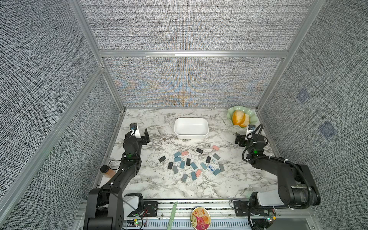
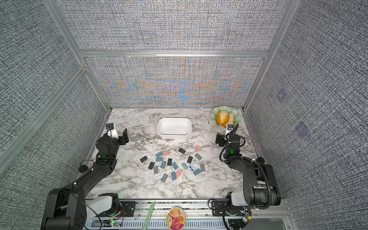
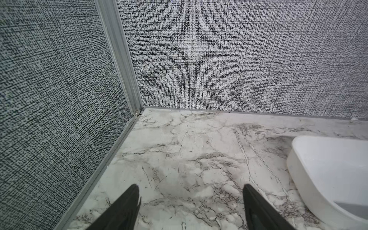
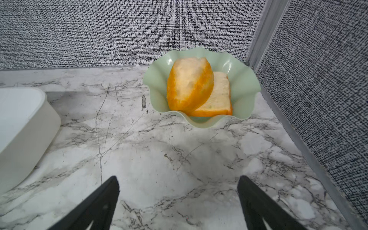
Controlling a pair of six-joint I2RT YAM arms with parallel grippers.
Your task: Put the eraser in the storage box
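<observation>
Many small erasers, black, grey, teal, pink and pale, such as a pink one (image 1: 215, 147) and a black one (image 2: 143, 159), lie scattered over the middle front of the marble table. Behind them stands the empty white storage box (image 1: 191, 128), also partly seen in both wrist views. My left gripper is raised left of the box, its blurred fingers apart with nothing between them. My right gripper is open right of the box, in front of the green bowl, with nothing between its fingers.
A wavy green bowl (image 4: 241, 94) holding bread pieces (image 4: 187, 84) sits at the back right. A round tub (image 2: 176, 218) and green stick (image 2: 148, 214) are at the front rail. The table left of the box is clear; panels enclose the sides and back.
</observation>
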